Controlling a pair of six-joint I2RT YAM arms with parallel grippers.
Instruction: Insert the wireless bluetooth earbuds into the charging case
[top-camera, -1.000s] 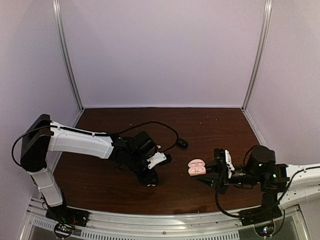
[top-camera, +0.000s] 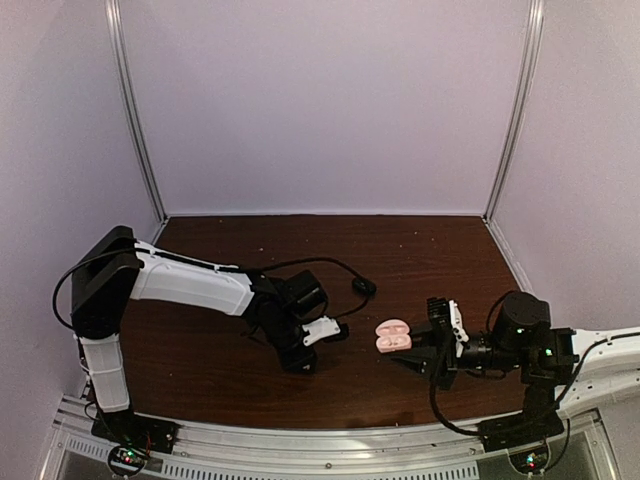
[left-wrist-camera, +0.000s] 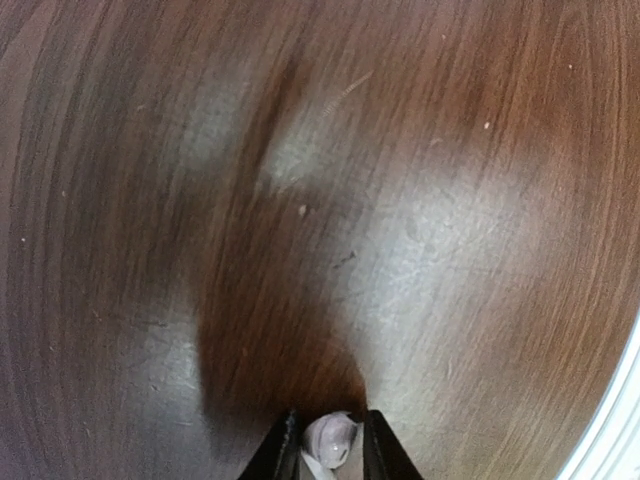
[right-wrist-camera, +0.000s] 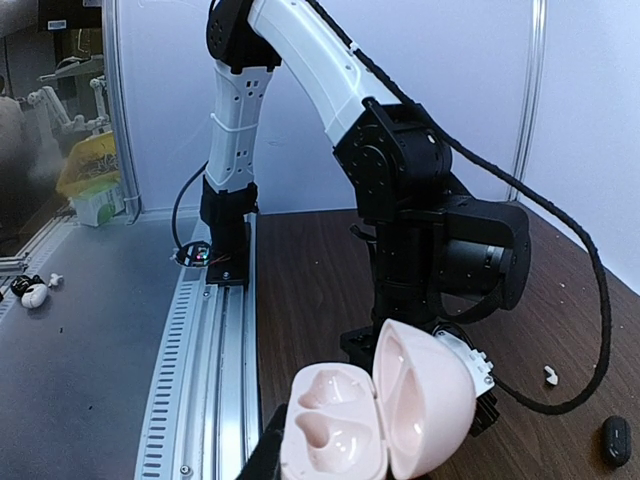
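Note:
The pink charging case (right-wrist-camera: 335, 415) has its lid (right-wrist-camera: 432, 395) raised, and both hollows look empty in the right wrist view. My right gripper (top-camera: 408, 354) is shut on the case and holds it above the table. A pale earbud (left-wrist-camera: 331, 438) lies on the wood at the bottom of the left wrist view. My left gripper is down around it, its dark fingertips (left-wrist-camera: 288, 436) parted on both sides with narrow gaps. Another white earbud (right-wrist-camera: 551, 375) rests on the table beyond the left arm; in the top view that arm hides it.
A small black object (top-camera: 365, 287) lies on the table behind the left gripper. The left arm's cable (top-camera: 315, 260) loops close by it. A metal rail (top-camera: 330, 440) runs along the front edge. Bare wood is free at the back and in the front middle.
The left arm has shifted slightly right, its elbow and forearm most clearly, and it now covers the white earbud that showed behind it. The right arm and case stay nearly in place.

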